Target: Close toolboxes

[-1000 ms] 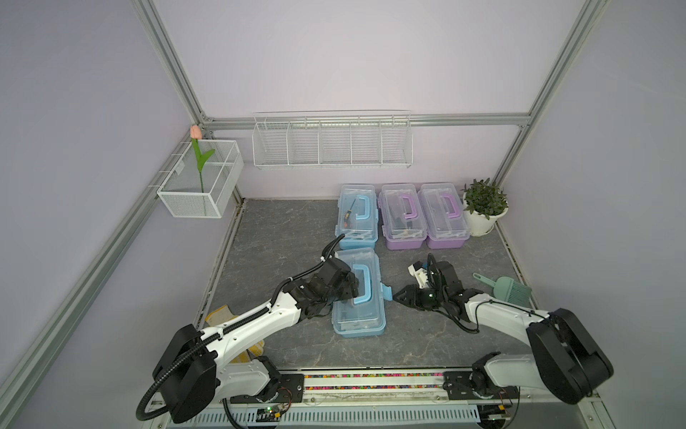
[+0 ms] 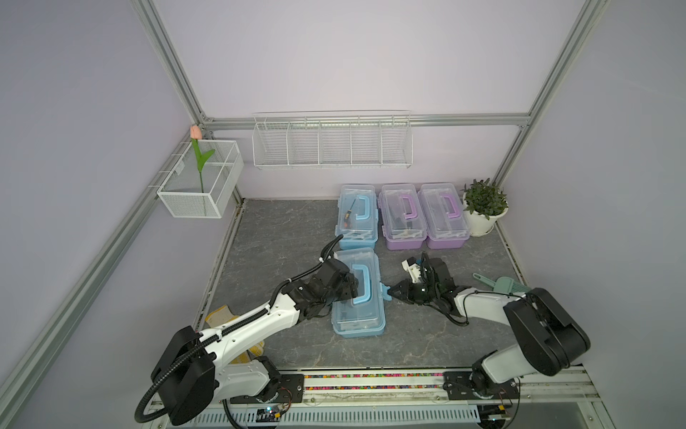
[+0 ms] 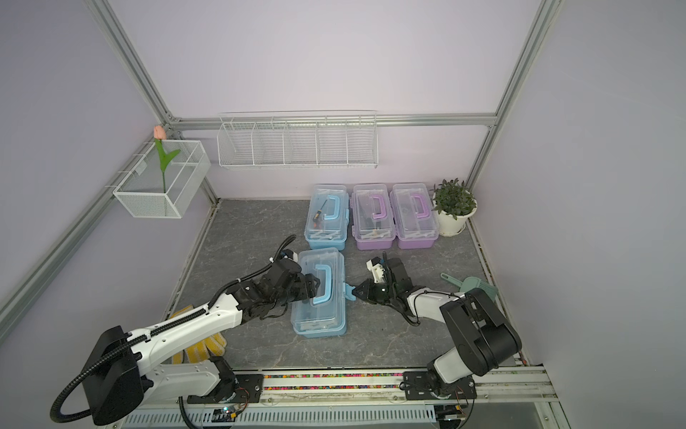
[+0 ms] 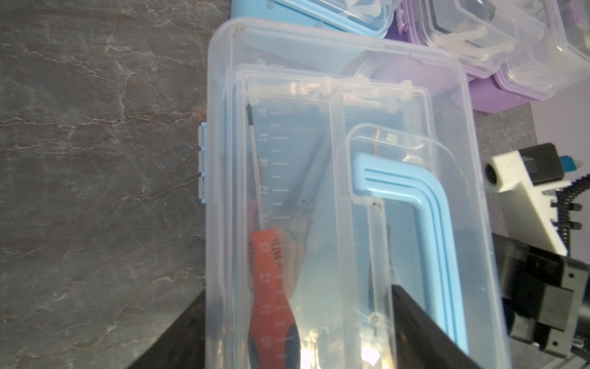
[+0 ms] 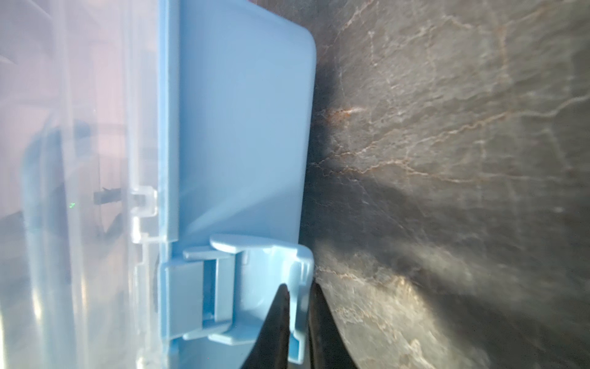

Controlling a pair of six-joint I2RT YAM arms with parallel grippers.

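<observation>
A blue toolbox (image 2: 357, 318) with a clear lid stands front centre, a red-handled screwdriver (image 4: 270, 295) visible through the lid. My left gripper (image 3: 307, 284) is over the box, shut on it; in the left wrist view its blurred fingers flank the left part of the lid, the right one beside the handle. On the box's right side a blue latch (image 5: 258, 289) sticks out sideways, unfastened. My right gripper is at that latch's outer edge, fingertips close together around or against it; whether it grips the latch I cannot tell.
Three closed-lidded boxes, one blue (image 2: 357, 211) and two purple (image 2: 403, 211), line the back. A potted plant (image 2: 484, 203) is back right, a green scoop (image 3: 477, 286) at right, yellow gloves (image 3: 200, 346) front left. The back-left table is clear.
My right gripper has moved left onto the protruding latch. My left gripper and the box have stayed put.
</observation>
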